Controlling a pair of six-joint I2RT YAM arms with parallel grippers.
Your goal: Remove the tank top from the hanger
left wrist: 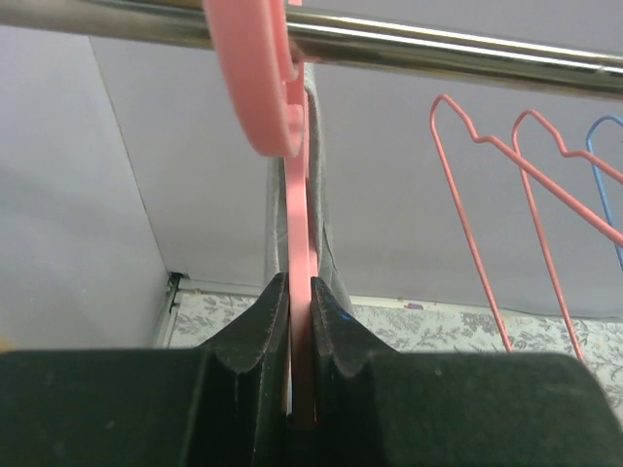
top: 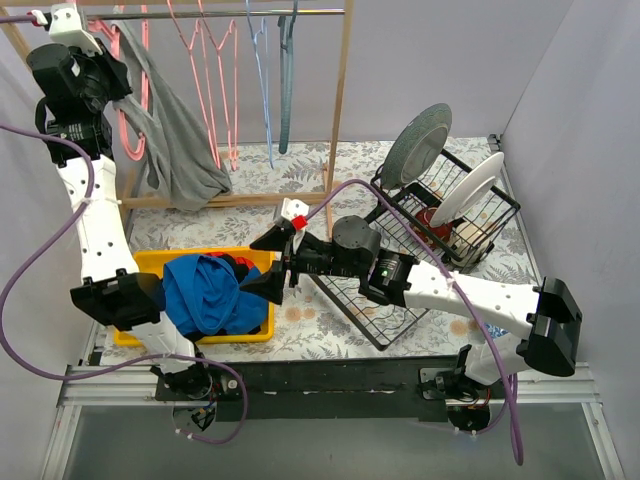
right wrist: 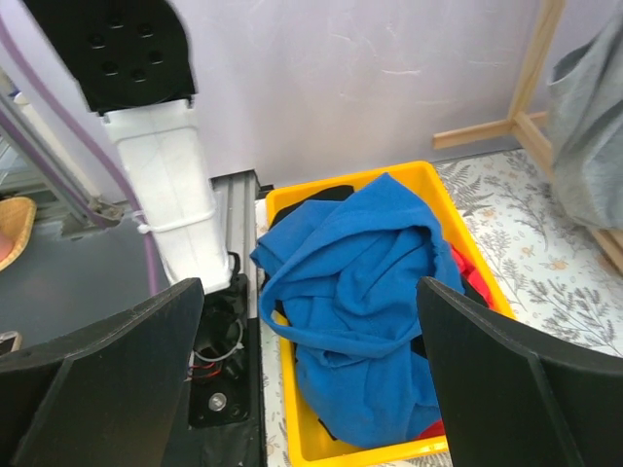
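High at the top left, my left gripper is shut on a pink hanger [left wrist: 298, 214] hanging from the metal rail [left wrist: 448, 53]. The grey tank top [top: 180, 150] drapes from that hanger, sagging down and to the right; in the left wrist view only a strip shows behind the hanger. My right gripper [top: 270, 264] stands open over the yellow bin [top: 205, 250], lower and right of the tank top. In the right wrist view a piece of grey cloth [right wrist: 589, 126] shows at upper right.
The bin holds blue cloth [top: 210, 300] and red cloth. Pink and blue hangers [top: 265, 90] hang along the rail inside a wooden frame [top: 342, 80]. A dish rack [top: 480, 230] with plates stands at the right.
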